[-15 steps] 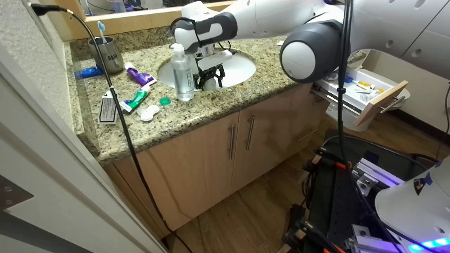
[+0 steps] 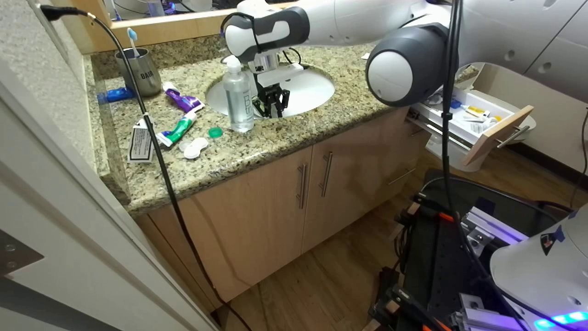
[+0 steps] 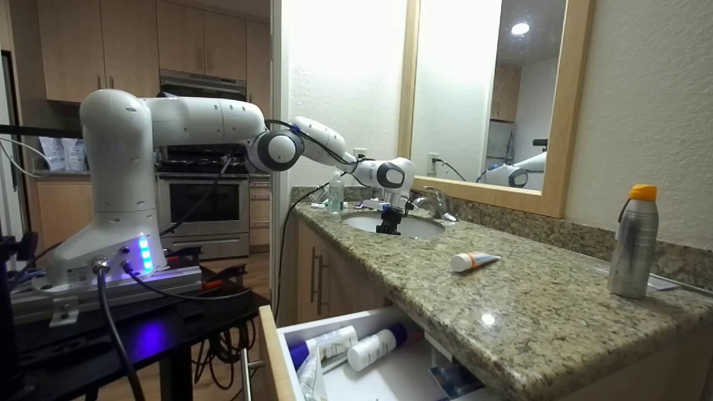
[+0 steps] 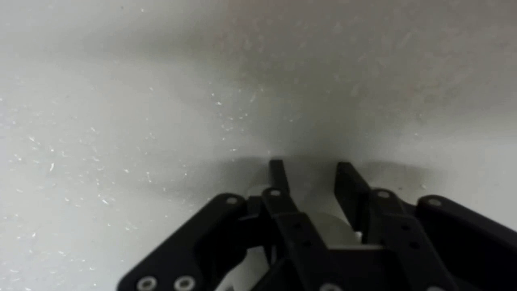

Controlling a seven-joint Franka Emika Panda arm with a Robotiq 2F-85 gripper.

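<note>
Down inside the white sink basin [image 2: 311, 91], my gripper [image 2: 270, 113] points downward. In the wrist view its black fingers [image 4: 349, 186] stand part open, a narrow gap between the tips. A pale, rounded thing [image 4: 334, 228] shows low between the fingers, mostly covered by them; what it is, and whether they touch it, I cannot tell. Exterior view 2 has the gripper [image 3: 389, 227] at the sink's near side, its tips dark against the basin.
A clear pump bottle [image 2: 238, 99] stands on the counter close beside the gripper. Left of it lie a green tube [image 2: 180, 129], a purple tube [image 2: 182, 99] and a metal cup [image 2: 144, 74]. The tap [image 3: 438, 203] rises behind the basin. An open drawer [image 3: 374, 361] juts out below the counter.
The fingers have drawn closer together, and the pale round thing seen between them before is now hard to make out in exterior view 1. The hand has shifted slightly left.
</note>
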